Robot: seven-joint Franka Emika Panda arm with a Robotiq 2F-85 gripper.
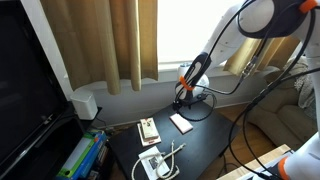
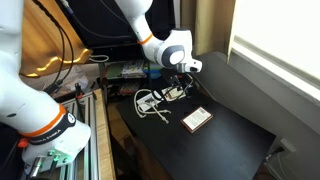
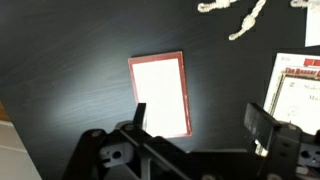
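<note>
A flat white rectangle with a reddish border (image 3: 160, 95), like a small pad or card, lies on the dark table (image 1: 205, 140). From outside it appears as a pale pink pad (image 1: 181, 123), and as a bordered white pad (image 2: 197, 119) in exterior view 2. Above the table my gripper points down, its fingers wide apart and empty. In the wrist view the pad is towards the left finger (image 3: 136, 118), while a printed book or booklet (image 3: 298, 97) is partly cut off at the right edge.
A white cord (image 1: 172, 160) with a white block lies at the table's near left. Books (image 1: 90, 155) are stacked beside the table, and a white box (image 1: 85, 106) stands by the wall. The table's right part is clear.
</note>
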